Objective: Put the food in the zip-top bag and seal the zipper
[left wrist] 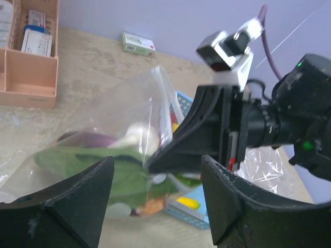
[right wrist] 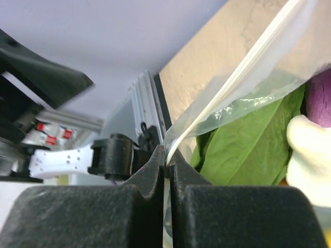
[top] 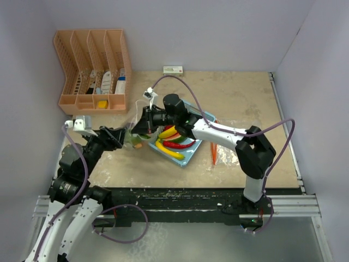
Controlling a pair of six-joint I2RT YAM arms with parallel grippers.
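Observation:
The clear zip top bag (left wrist: 129, 98) stands upright with food inside: a green leaf (right wrist: 248, 139), a purple piece (right wrist: 319, 95) and a white piece (right wrist: 305, 150). My right gripper is shut on the bag's rim, with the pale edge strip running up from between its fingertips. In the left wrist view, my left gripper is open. The bag's leafy side and the right gripper's dark fingers (left wrist: 181, 150) appear beyond its gap, and nothing is clamped. From above, both grippers hide much of the bag.
A blue tray (top: 186, 159) with a yellow pepper (top: 170, 151) and a red pepper (top: 179, 145) sits beneath the right arm. Orange rack (top: 68, 103) at back left; small box (top: 173, 70) at the back wall. A flat clear plastic sheet (top: 229, 155) lies to the right.

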